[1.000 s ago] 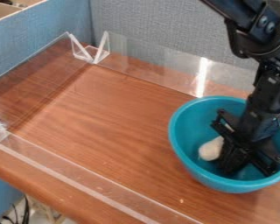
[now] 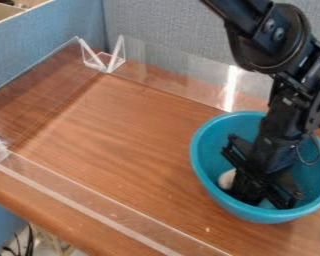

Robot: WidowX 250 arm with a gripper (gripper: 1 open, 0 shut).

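Note:
A teal bowl (image 2: pixel 206 150) sits at the right of the wooden table. My black gripper (image 2: pixel 254 184) reaches down inside it, its lower end toward the bowl's left-middle. A small pale object (image 2: pixel 227 179) lies in the bowl, mostly hidden behind the gripper. I cannot make out anything held between the fingers, and their exact position is hard to see against the dark body.
Clear panels with white brackets (image 2: pixel 101 60) edge the table at the back and left. Blue-grey walls stand behind and to the left. The middle and left of the table are bare.
My arm and gripper have shifted left within the bowl, and the pale object is now more covered by the gripper.

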